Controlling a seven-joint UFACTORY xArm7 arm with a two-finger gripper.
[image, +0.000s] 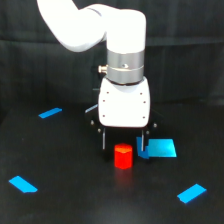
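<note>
A small red block (123, 157) sits on the dark surface near the middle of the view. Directly above or behind it, my white gripper (123, 144) points down. Its dark fingers stand apart, one to the left and one to the right of the block's upper part; the gripper is open. I cannot tell whether either finger touches the block or how far down the tips reach. The gripper's right side partly covers a darker blue patch, perhaps a block (144, 150), beside a light blue square (161, 148).
Blue markers lie on the black surface: one at the far left (50, 113), another at the near left (22, 184), and a third at the near right (191, 193). Bare surface surrounds the red block in front and to the left.
</note>
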